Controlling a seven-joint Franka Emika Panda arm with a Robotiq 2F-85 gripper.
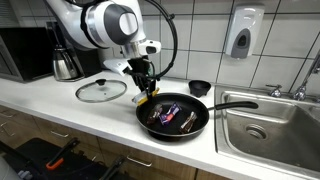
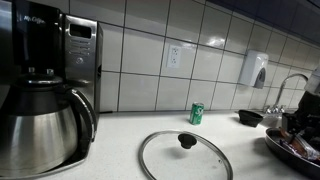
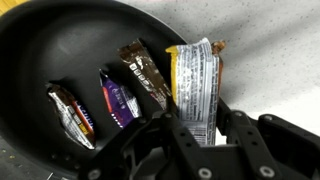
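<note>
A wrapped bar in clear-and-yellow packaging is pinched in my gripper, which is shut on it. In the first exterior view the gripper hangs over the left rim of the black pan, with the yellow wrapper just showing beneath it. Inside the pan lie a brown-wrapped bar, a purple-wrapped bar and a bar with an orange-and-white wrapper. From the wrist, the held bar overlaps the pan's edge and the pale counter.
The glass lid rests on the counter to the left. A green can and a small black bowl stand further back. The pan's handle reaches toward the sink on the right. A coffee maker stands far left.
</note>
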